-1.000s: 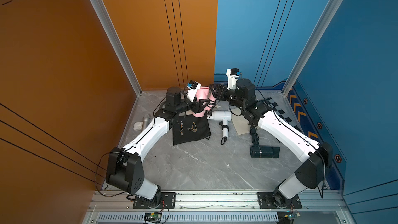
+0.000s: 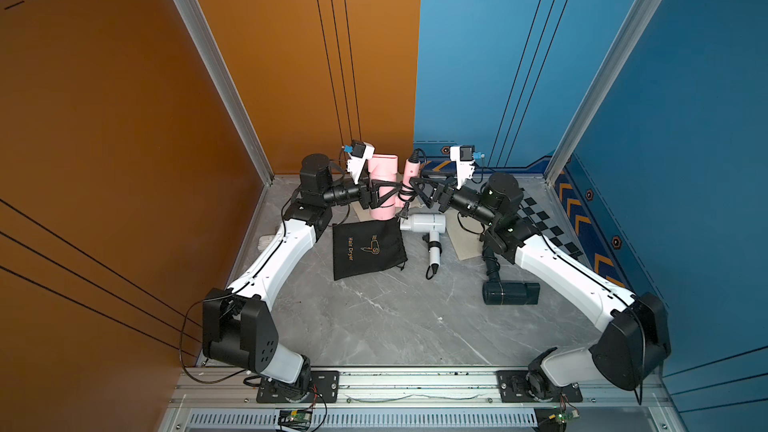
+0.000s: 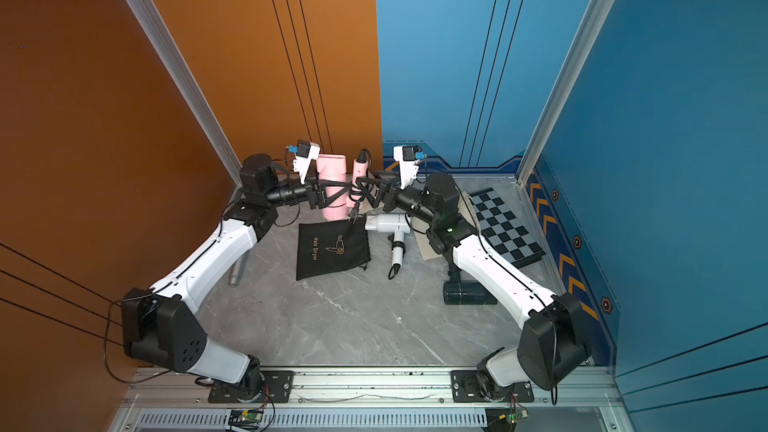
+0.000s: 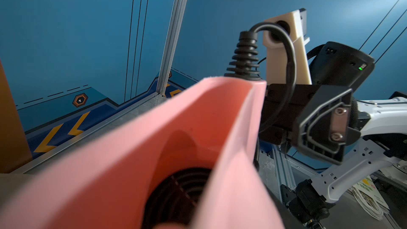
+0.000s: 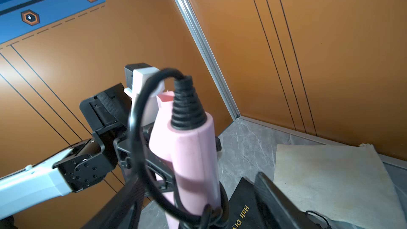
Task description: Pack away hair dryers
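Note:
Held up over the back of the table is a pink hair dryer (image 2: 382,165), its barrel upright and its handle, wound with black cord (image 5: 214,216), to the right. My left gripper (image 2: 395,193) is shut on the pink dryer from the left. In the right wrist view, the handle stands between the fingers of my right gripper, which is open. A black pouch (image 2: 364,249) marked "Hair Dryer" lies flat below. To its right lies a white hair dryer (image 2: 425,224), and further right a dark green hair dryer (image 2: 510,293).
A beige sheet or bag (image 5: 335,176) lies near the back wall, and another beige piece (image 2: 466,241) lies beside the white dryer. A checkered board (image 3: 504,224) is at the right. The front of the table (image 2: 384,328) is clear.
My left gripper has moved back and left with the pink dryer. The right gripper moved a little to the right.

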